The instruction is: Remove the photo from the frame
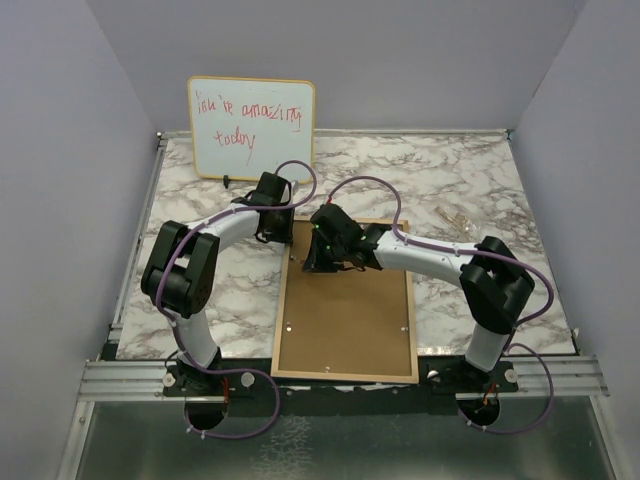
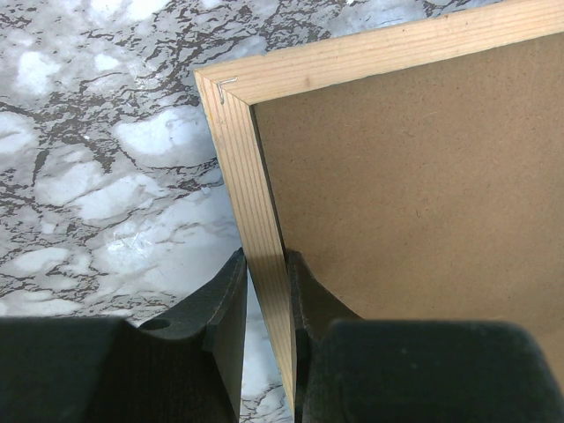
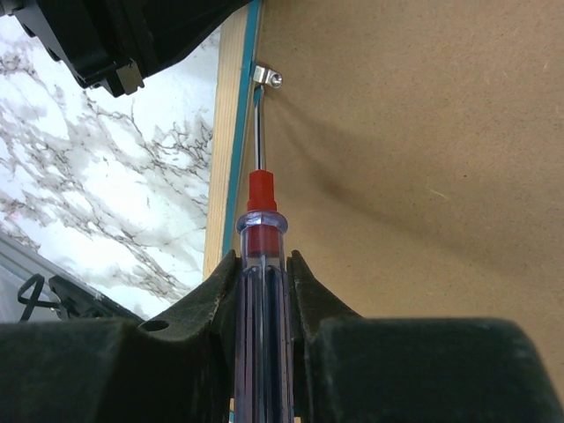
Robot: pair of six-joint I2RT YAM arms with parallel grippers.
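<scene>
The picture frame [image 1: 350,377] lies face down, its brown backing board [image 1: 345,325] upward within a light wood border. At its far left corner my left gripper is shut on the wooden left rail [image 2: 238,154], one finger on each side. My right gripper is shut on the clear handle of a screwdriver [image 3: 263,229] with a red collar. The screwdriver's thin shaft reaches to a small metal clip [image 3: 267,77] by the left rail, its tip beside or under the clip; contact cannot be told. The photo is hidden.
More small clips, such as one at the left rail [image 1: 289,328] and one at the right [image 1: 404,329], sit along the border. A whiteboard [image 1: 251,125] with red writing leans at the back left. Clear plastic bits [image 1: 458,222] lie on the marble at the right.
</scene>
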